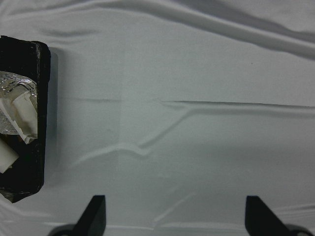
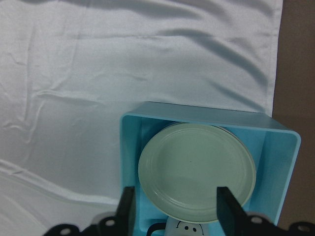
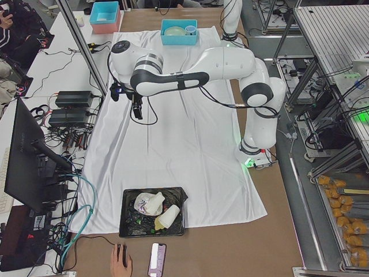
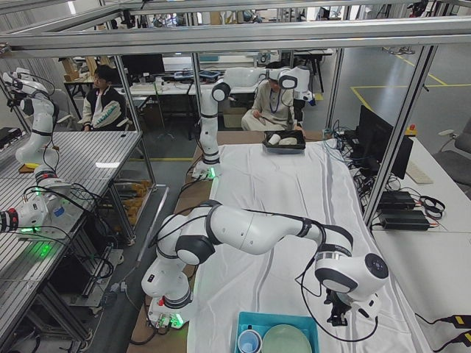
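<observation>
My left gripper (image 3: 136, 112) hangs open over the white cloth (image 3: 173, 138), its fingers empty in the left wrist view. A black tray (image 3: 132, 224) with foil, white wrappers (image 3: 168, 216) and scraps lies at the cloth's front in the camera left view. My right gripper is open above a blue bin (image 2: 278, 172), which holds a pale green plate (image 2: 192, 167) and a white mug (image 2: 182, 227) with a printed face.
The middle of the cloth is clear. A monitor (image 3: 26, 161), cables and black boxes (image 3: 66, 115) line one side. A hand (image 3: 120, 264) and a phone (image 3: 157, 259) are on the brown table beside the black tray.
</observation>
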